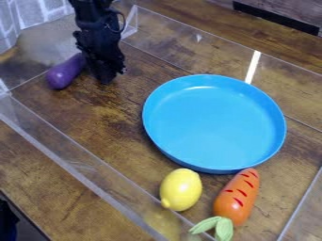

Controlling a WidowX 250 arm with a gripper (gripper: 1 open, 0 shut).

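Observation:
A black gripper (105,61) reaches down at the upper left, just right of a purple eggplant (63,75) that lies by the clear wall of the enclosure. Its fingers are dark and small against the wood, so whether anything is between them is unclear. A large blue plate (214,122) fills the middle right. A yellow lemon (182,189) and an orange toy carrot (236,198) with pale green leaves lie below the plate.
Clear low walls (75,152) border the wooden surface. Bare wood lies left of and below the plate, and above it toward the top right.

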